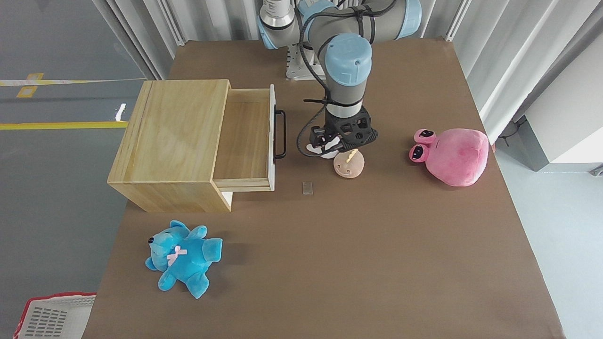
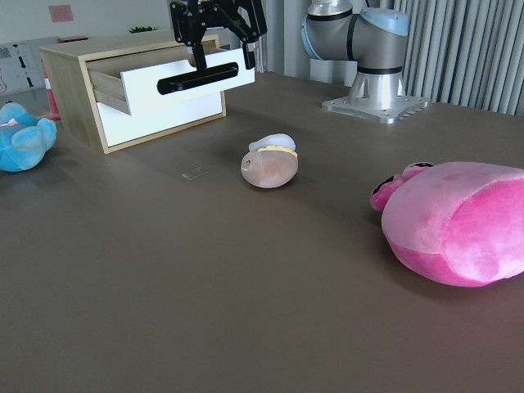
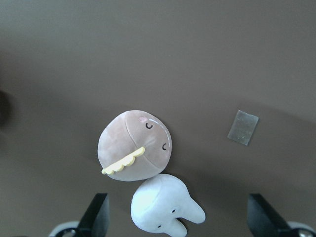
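My gripper (image 1: pixel 333 138) (image 2: pixel 224 59) is open, above a white bunny plush (image 3: pixel 160 202), with nothing visible between its fingers in the wrist view. A round beige plush (image 1: pixel 348 164) (image 2: pixel 268 169) (image 3: pixel 133 143) with a yellow frill lies against the bunny on the table. The wooden cabinet (image 1: pixel 164 130) stands left of them, its drawer (image 1: pixel 240 141) pulled out and empty where visible. In the front view, my wrist hides part of the bunny.
A pink plush (image 1: pixel 455 155) lies at the right, a blue bear (image 1: pixel 189 260) at the front left. A small clear square (image 1: pixel 307 188) is on the table. The front right is clear. A basket (image 1: pixel 53 316) stands beyond the table's left edge.
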